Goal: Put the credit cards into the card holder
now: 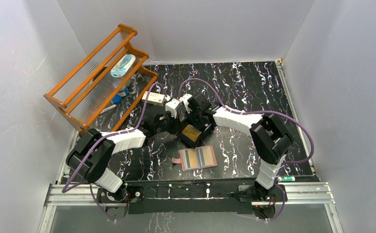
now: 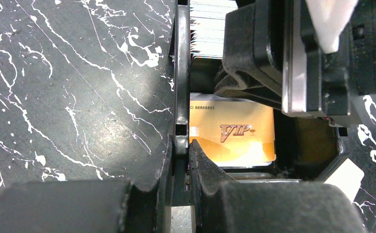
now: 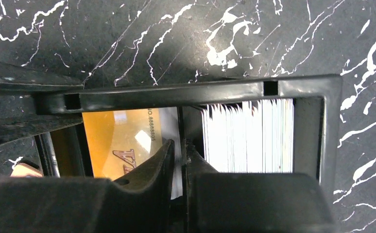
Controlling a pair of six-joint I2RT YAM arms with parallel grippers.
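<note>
A black box (image 2: 181, 63) holds an orange VIP card (image 3: 123, 141) lying flat in one compartment and a row of white-edged cards (image 3: 249, 136) on edge in the other. My left gripper is shut on the box's side wall. Over the middle of the box is my right gripper, its fingertips a narrow gap apart near the dark divider; no card shows between them. The open card holder (image 1: 198, 158), pink-edged with clear pockets, lies flat in front of the box in the top view.
A wooden rack (image 1: 98, 77) stands at the back left, with a small pale box (image 1: 154, 98) beside it. The marble table is otherwise free at the right and back. Both arms crowd close together over the black box.
</note>
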